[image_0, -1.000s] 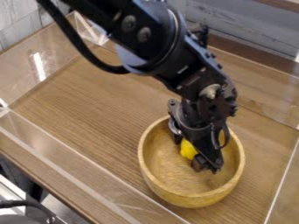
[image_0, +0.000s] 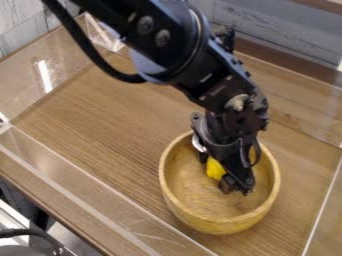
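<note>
A yellow wooden bowl (image_0: 211, 218) sits on the wooden table at the lower middle. My black gripper (image_0: 219, 166) reaches down into it, its fingers near a small yellow object (image_0: 214, 169) that they partly hide. Whether the fingers are closed on that object is hard to tell.
The tabletop (image_0: 83, 125) is bare to the left and behind. Clear edge strips run along the left and right, and a dark cable lies at the lower left corner beyond the table edge.
My gripper has shifted very slightly left and up within the bowl over the last second; the bowl looks almost unmoved.
</note>
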